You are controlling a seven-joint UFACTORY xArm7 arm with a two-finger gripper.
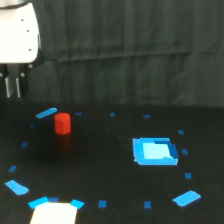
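Observation:
My gripper (13, 86) hangs at the upper left, a white housing with dark fingers pointing down, partly cut off by the frame edge; whether it is open or shut is hard to make out. A red cylinder (62, 123) stands upright on the dark table below and right of it, apart from the gripper. A white square inside a blue tape border (155, 151) lies at the right. A pale square (54, 213) sits at the bottom edge, with blue tape beside it.
Small blue tape marks and strips (185, 198) are scattered over the dark table (110, 170). The middle of the table is clear. A dark curtain hangs behind.

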